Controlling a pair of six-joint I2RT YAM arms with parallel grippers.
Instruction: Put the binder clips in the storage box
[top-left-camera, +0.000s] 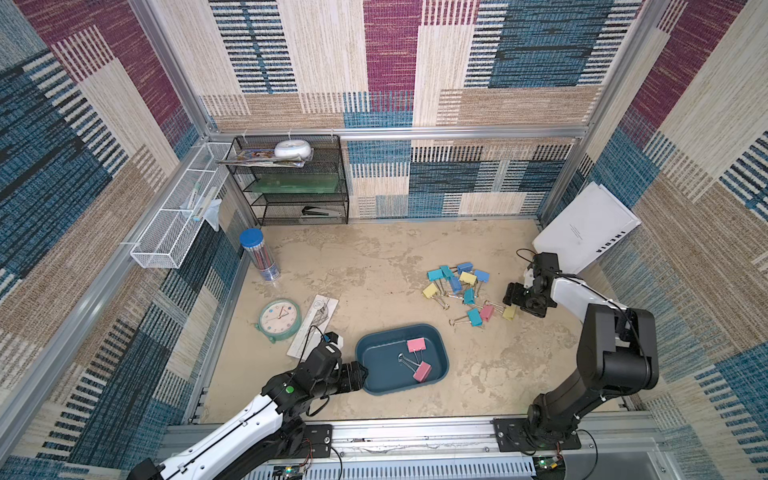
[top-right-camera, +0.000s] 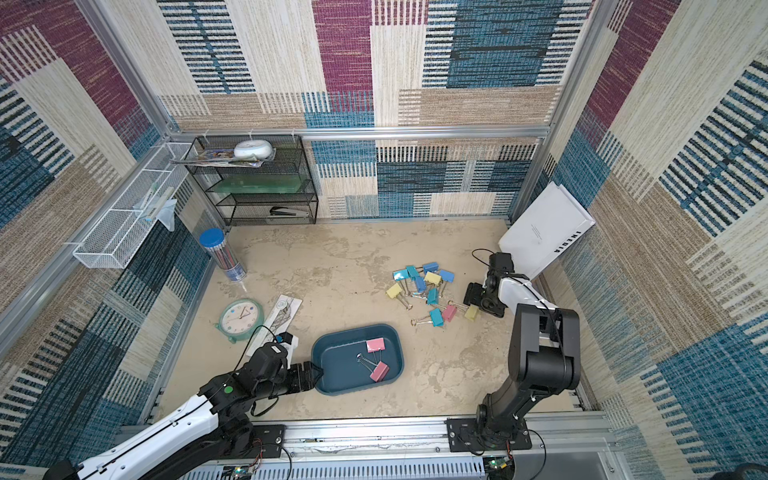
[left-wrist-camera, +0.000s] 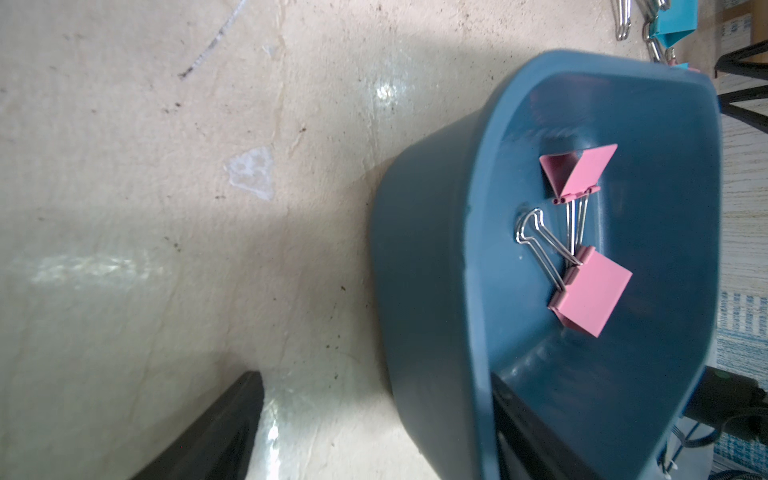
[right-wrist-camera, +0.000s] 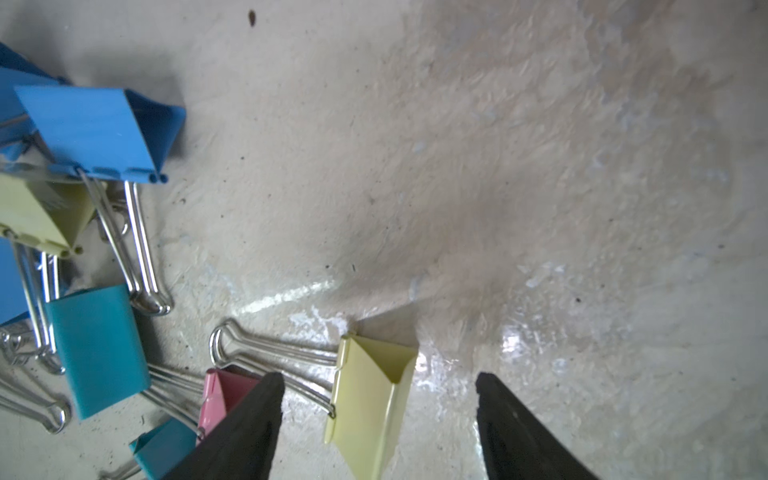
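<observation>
Two pink binder clips (left-wrist-camera: 593, 289) lie inside the dark blue storage box (top-left-camera: 366, 341). My left gripper straddles the box's near-left wall, fingers apart, one inside the box and one outside. Right of centre on the table is a pile of blue, teal and yellow clips (top-left-camera: 468, 279), with a pink clip (top-left-camera: 486, 313) at its front right. A yellow clip (right-wrist-camera: 361, 404) rests on the table at the pile's right edge. Over it, my right gripper stands open; the clip appears between the fingers in the right wrist view, nearer the left one, not gripped.
A green clock (top-left-camera: 279, 319) and a white card (top-left-camera: 313, 323) lie left of the box, the card beside my left arm. A white INEDIA box (top-left-camera: 586, 228) leans behind my right gripper. Bare table separates the storage box from the pile.
</observation>
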